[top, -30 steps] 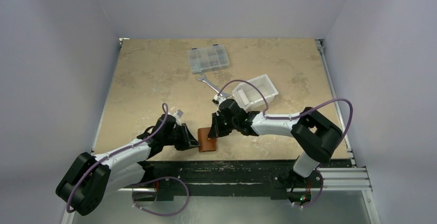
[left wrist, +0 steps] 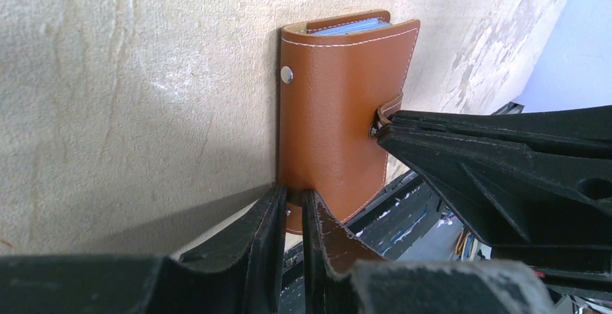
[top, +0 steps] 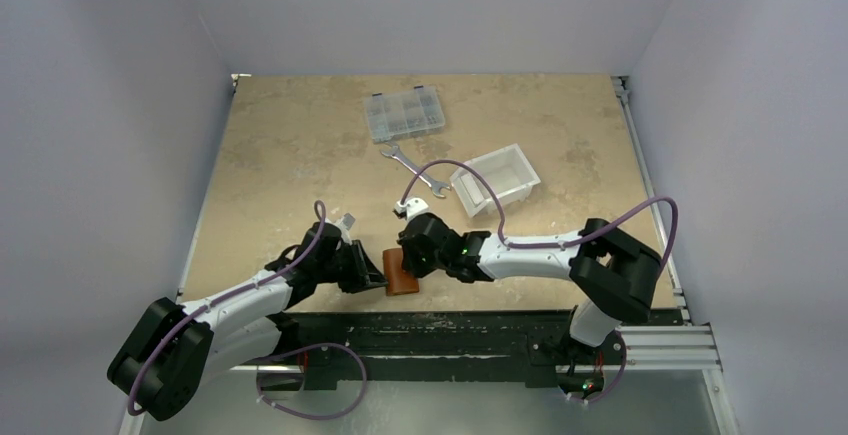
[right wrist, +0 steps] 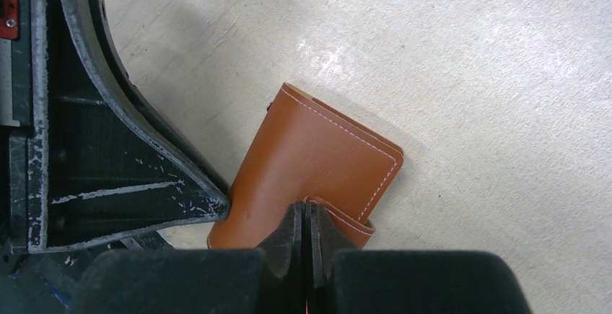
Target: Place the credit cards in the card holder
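The brown leather card holder point(left wrist: 339, 105) lies on the table near its front edge, its cover closed over. Pale blue edges of cards point(left wrist: 351, 27) show inside its far end. My left gripper is at the holder's near corner on the spine side, fingertips slightly apart, with brown leather visible through the narrow gap. My right gripper is shut, its tips against the closing strap point(right wrist: 339, 216) on the opposite side. Whether a thin bit of strap is pinched there is hidden. From above, both arms partly cover the holder point(top: 400, 283).
A white bin point(top: 505, 170) stands behind the right arm, with a wrench point(top: 412, 167) beside it and a clear compartment box point(top: 405, 113) farther back. Bare table surrounds the holder on its far side; the table's front edge runs close by.
My right gripper has moved left and slightly toward the front edge, over the holder's strap side. The left arm and the holder look nearly unmoved.
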